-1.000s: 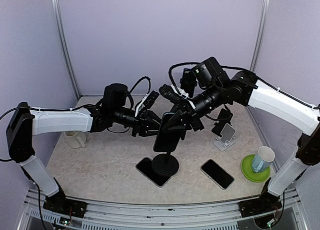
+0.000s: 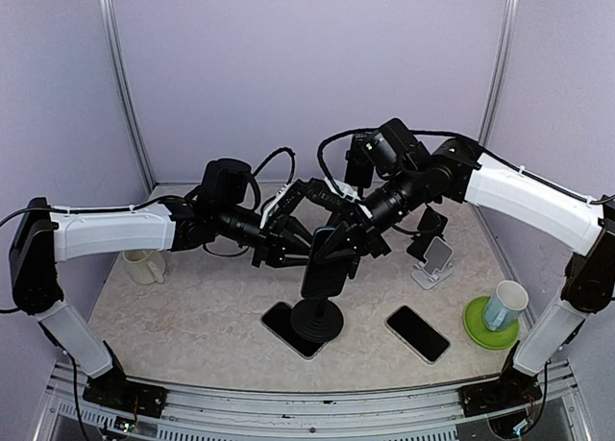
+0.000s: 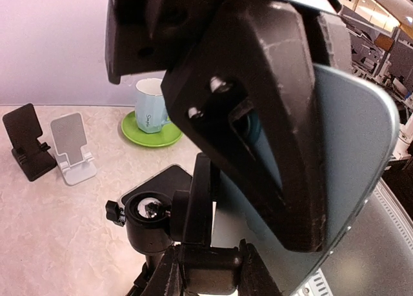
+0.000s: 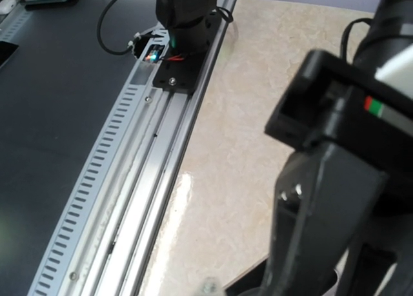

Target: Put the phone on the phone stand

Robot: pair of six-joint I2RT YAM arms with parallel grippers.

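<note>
In the top view an upright phone (image 2: 323, 276) is at the black phone stand (image 2: 316, 322) with a round base, near the table's middle. Both grippers meet at its upper part. My right gripper (image 2: 341, 232) is shut on the phone. My left gripper (image 2: 293, 246) is at the phone's left side. The left wrist view shows the phone's bluish edge (image 3: 361, 141) close behind dark gripper parts, with the stand's clamp joint (image 3: 147, 218) below; how far the left fingers are apart is unclear.
Two phones (image 2: 417, 333) (image 2: 286, 330) lie on the table, one partly under the stand's base. Small stands (image 2: 432, 268), a cup (image 2: 504, 306) on a green saucer (image 2: 475, 328) are at right, a white mug (image 2: 144, 266) at left. The front table is otherwise clear.
Over the last second the phone has become slightly more upright and shifted a little right, with my right gripper. My left gripper has moved slightly along with it.
</note>
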